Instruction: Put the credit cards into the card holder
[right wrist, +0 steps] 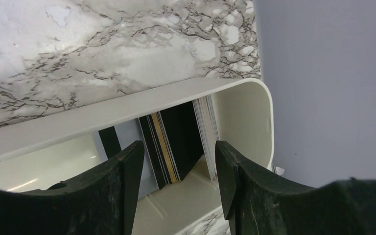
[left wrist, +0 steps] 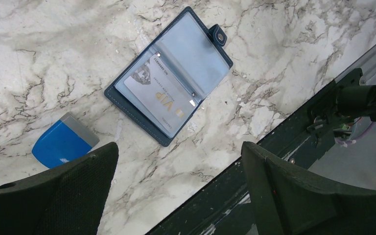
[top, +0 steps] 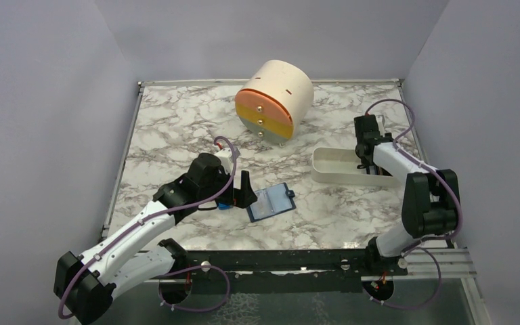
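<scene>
An open card holder [left wrist: 196, 54] lies on the marble table, a white VIP card [left wrist: 154, 93] in its sleeve. My left gripper hangs open beside it, empty. On the right, my right gripper is open over a cream bin [right wrist: 245, 112]. Inside that bin stand black, gold, white and grey card-like slabs [right wrist: 178, 137], with nothing between my fingers in the part that shows.
A blue and grey object [left wrist: 61, 142] lies left of the holder. A cream drum [top: 281, 81] with coloured drawers stands at the back centre. The table's front edge is near the left gripper.
</scene>
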